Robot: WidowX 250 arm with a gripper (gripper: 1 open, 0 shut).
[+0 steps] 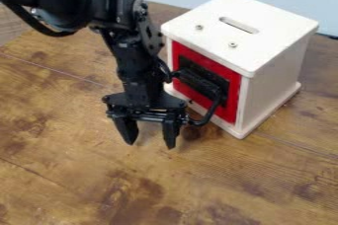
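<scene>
My black gripper (pixel 149 132) hangs low over the wooden table, fingers pointing down and spread open, with nothing between them. To its right stands a white wooden box (pixel 267 81) with a slot and screws on top. Its front is a red panel (pixel 187 89) carrying a black fixture (pixel 204 76). A black cable or handle loops between the fixture and my wrist; which it is, I cannot tell.
The wooden table (pixel 79 180) is bare in the foreground and on the left. A pale wall rises behind the box.
</scene>
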